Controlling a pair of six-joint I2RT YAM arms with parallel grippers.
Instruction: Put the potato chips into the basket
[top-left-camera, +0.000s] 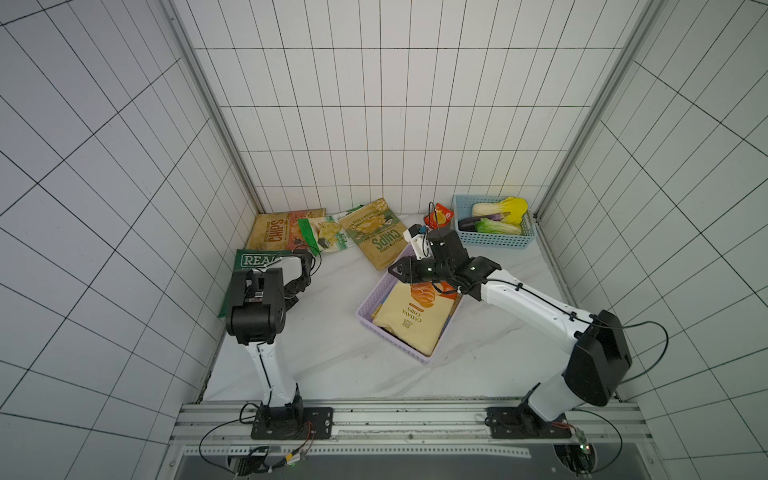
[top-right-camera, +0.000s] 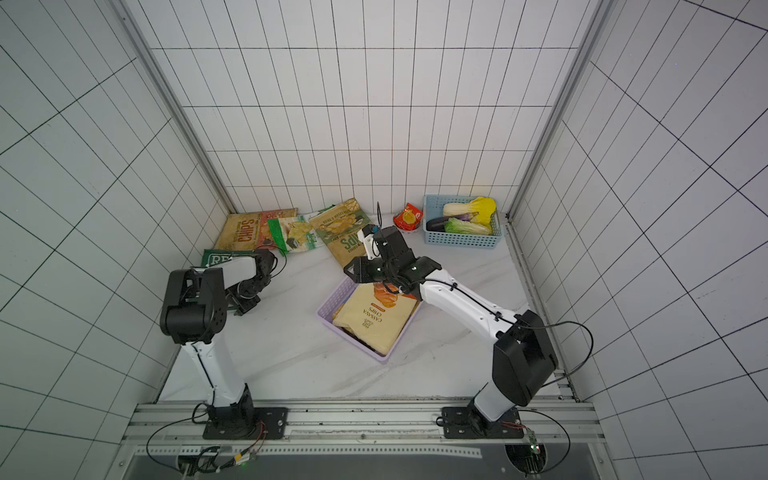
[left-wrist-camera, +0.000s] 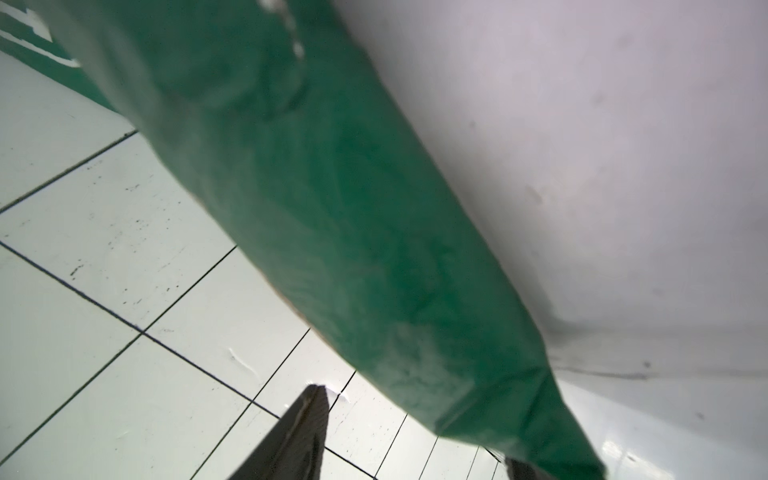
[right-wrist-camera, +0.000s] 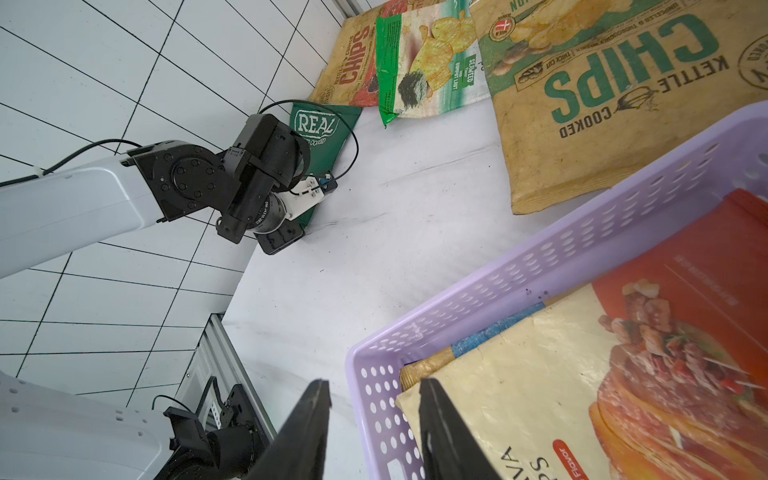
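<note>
The lilac basket (top-left-camera: 376, 324) holds a cream and red cassava chips bag (top-left-camera: 412, 316). Above it my right gripper stands open, nothing between its fingers. At the left edge my left gripper is open around the lower end of a green REAL chips bag (left-wrist-camera: 344, 208); one finger is partly hidden by it. Brown chips bags (top-left-camera: 376, 228) and a green-white chips bag (top-left-camera: 324, 236) lie at the back.
A blue basket (top-left-camera: 492, 240) of vegetables stands at the back right, beside a small red packet (top-left-camera: 440, 216). The table is clear between the left arm and lilac basket, and at front right.
</note>
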